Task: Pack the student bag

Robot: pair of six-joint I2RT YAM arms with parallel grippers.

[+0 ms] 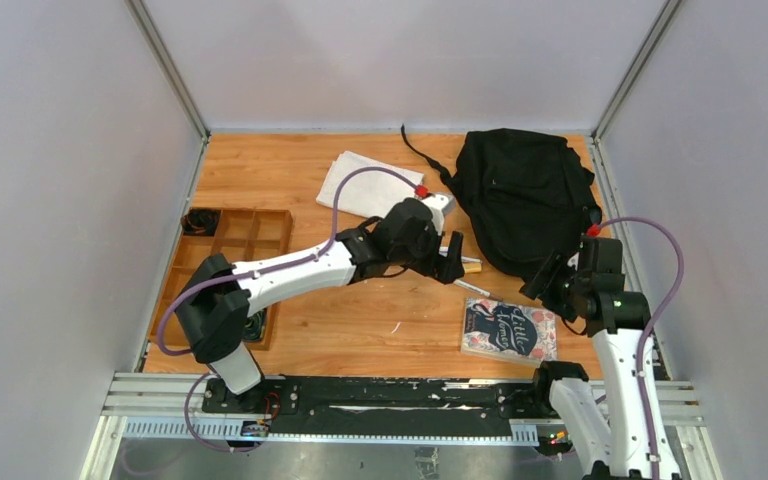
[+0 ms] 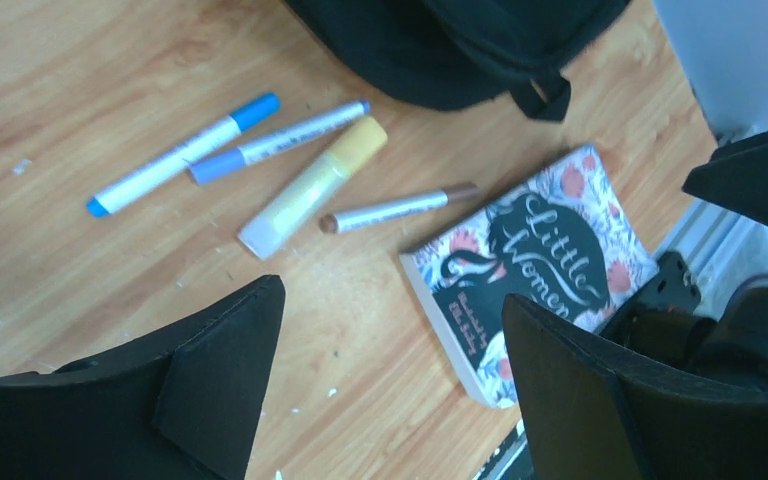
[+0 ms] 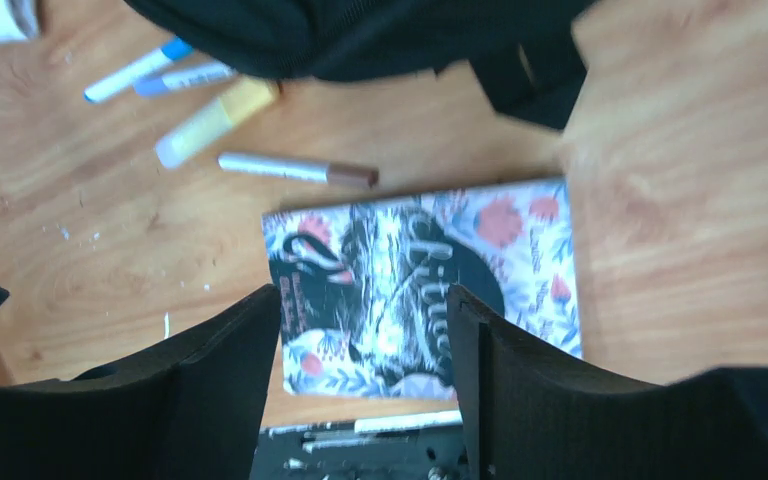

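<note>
The black bag lies at the back right. My left gripper hangs open over several markers and a yellow glue stick; a blue-capped marker and a brown marker are among them. My right gripper is open above the "Little Women" book, which fills the middle of the right wrist view between and beyond its fingers. Neither gripper has anything between its fingers.
A wooden compartment tray with dark coiled items is at the left. Folded white cloth lies at the back middle. The front middle of the table is mostly clear.
</note>
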